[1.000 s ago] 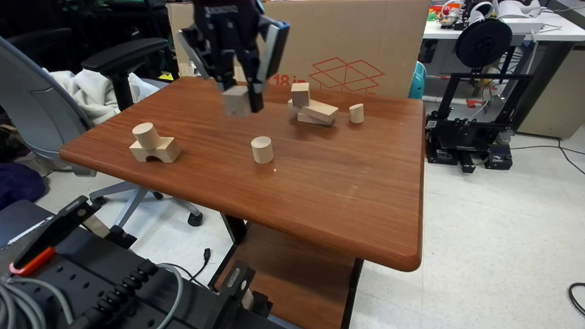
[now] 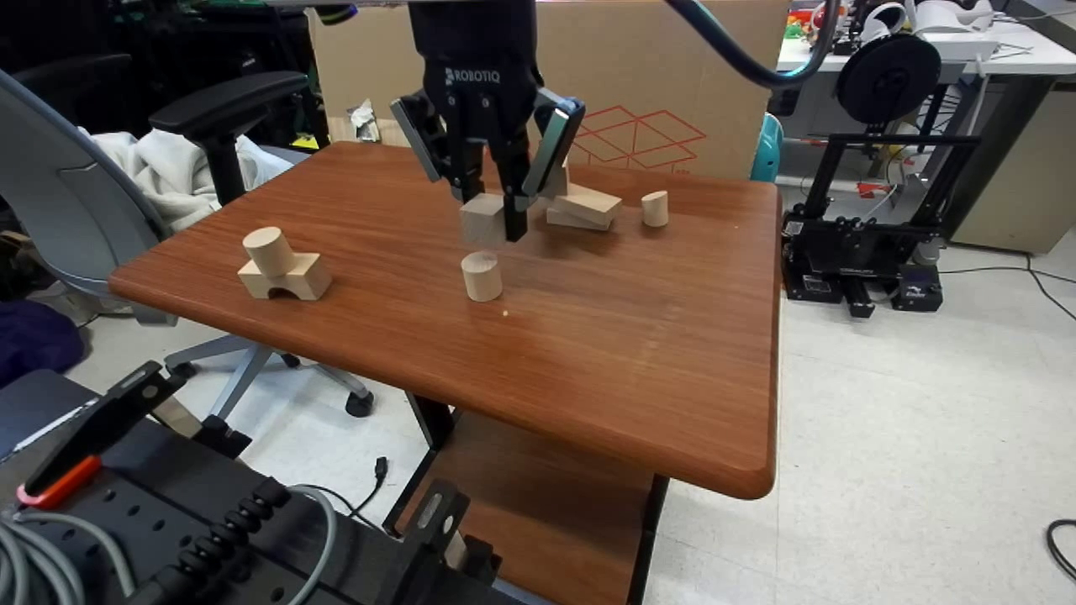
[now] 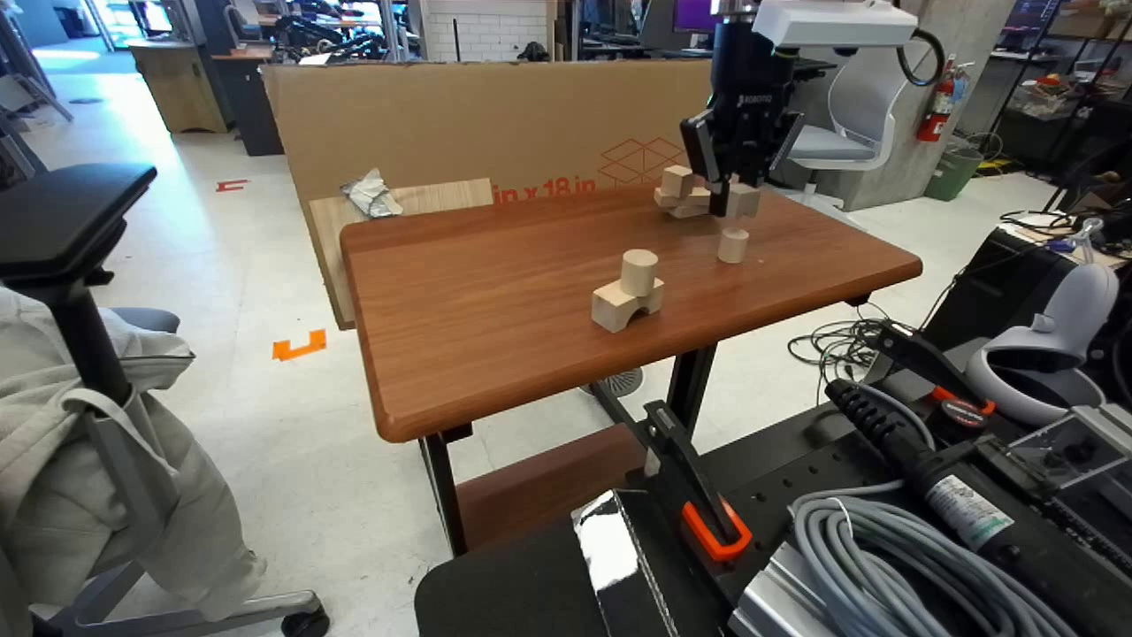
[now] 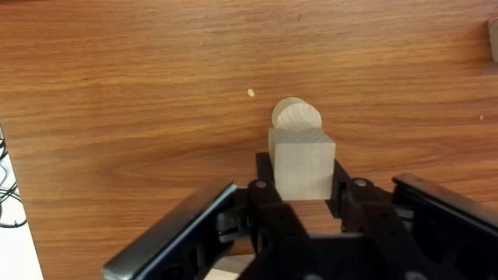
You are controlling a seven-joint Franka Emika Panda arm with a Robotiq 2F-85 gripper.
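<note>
Held between the fingers of my gripper is a pale wooden cube [image 4: 304,170], and the fingers are shut on it. Exterior view 1 has the cube [image 2: 483,218] just above a short upright cylinder [image 2: 482,277] on the table. From the wrist, the cylinder's top [image 4: 299,116] shows partly past the cube's edge, the rest being covered. In exterior view 2 the cube [image 3: 742,201] also appears above the cylinder [image 3: 732,246]; whether they touch I cannot tell.
An arch block [image 2: 303,277] with a cylinder [image 2: 268,250] on top stands at the table's left. Behind the gripper lie stacked flat blocks [image 2: 588,205], with a slant-topped cylinder [image 2: 655,208] beside them. The table's front right is clear.
My gripper has moved right and lower with the cube in it, from behind and left of the lone cylinder to above it. The blocks on the table have stayed put.
</note>
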